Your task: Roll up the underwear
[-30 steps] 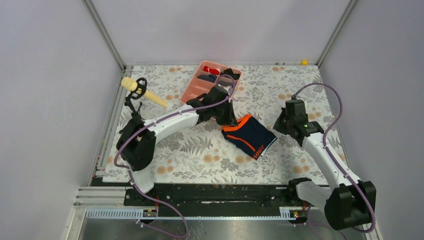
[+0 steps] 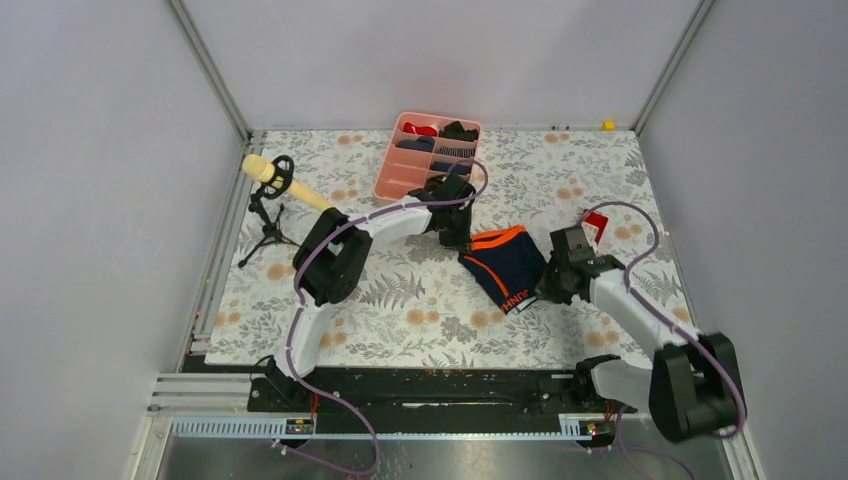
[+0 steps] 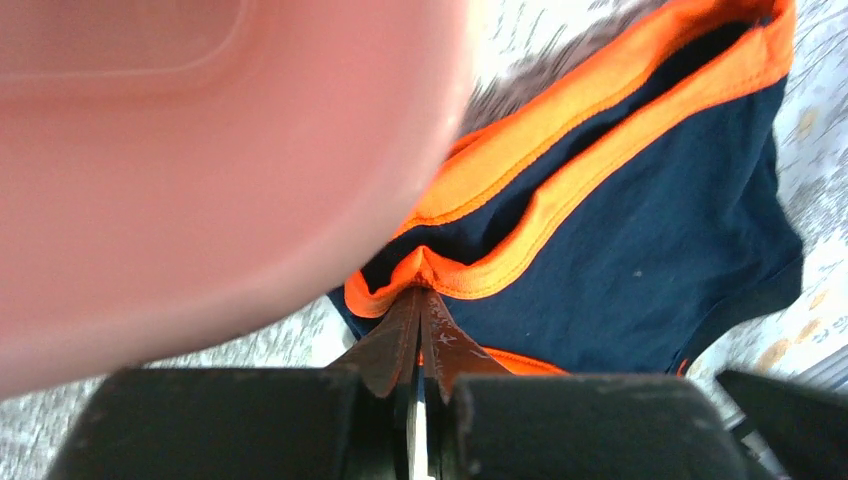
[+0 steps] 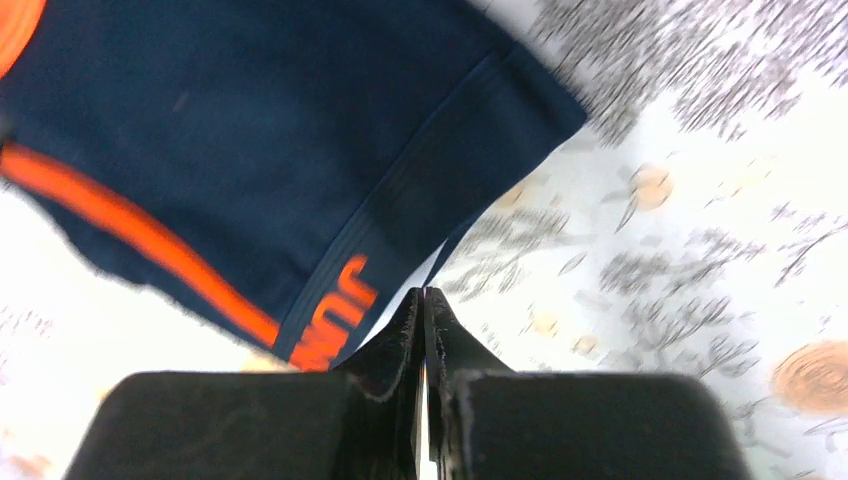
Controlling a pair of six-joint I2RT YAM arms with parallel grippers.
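The dark navy underwear (image 2: 503,268) with orange trim lies spread on the patterned table between my two grippers. At its upper-left end, my left gripper is shut on the orange waistband (image 3: 560,225), which bunches up at the fingertips. Beside the opposite edge with orange lettering (image 4: 335,318), my right gripper is shut. No cloth shows between its fingers; the tips sit right by the hem, and whether they touch it I cannot tell. From above, both gripper tips are partly hidden by the arms.
A pink divided bin (image 2: 388,180) holding several folded garments stands just behind my left gripper and fills much of the left wrist view. A red-and-white item (image 2: 594,228) lies behind the right arm. The table's front is clear.
My right gripper has come down and leftward to the underwear's near-right edge. The left arm's elbow has swung right, the underwear's left end has shifted slightly right, and the bin has moved a little.
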